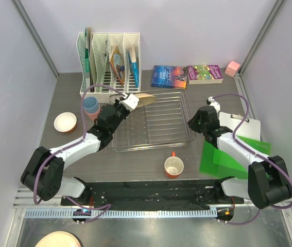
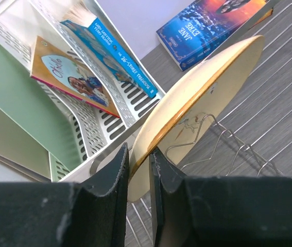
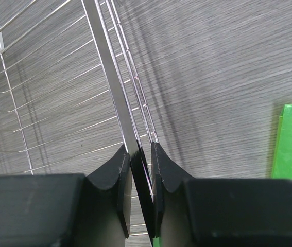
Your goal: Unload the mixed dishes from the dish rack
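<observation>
A cream plate with a brown rim [image 1: 147,99] stands tilted at the back left of the wire dish rack [image 1: 169,139]. My left gripper is shut on its edge; the rim fills the gap between the fingertips. Wire loops [image 2: 215,123] cross close to the plate's face. My right gripper is at the rack's right side, part open, with the flat metal rail [image 3: 112,77] between its fingertips. An orange-and-white mug [image 1: 174,166] stands in front of the rack. Left of it are a bowl [image 1: 65,122] and a blue cup [image 1: 90,105], partly behind my left arm.
A white file organizer [image 1: 99,56] with books stands behind the rack's left end; two books [image 1: 169,76] lie to the right of it. A green bin [image 1: 223,159] and clipboard [image 1: 246,126] are at right. Bare table lies front left.
</observation>
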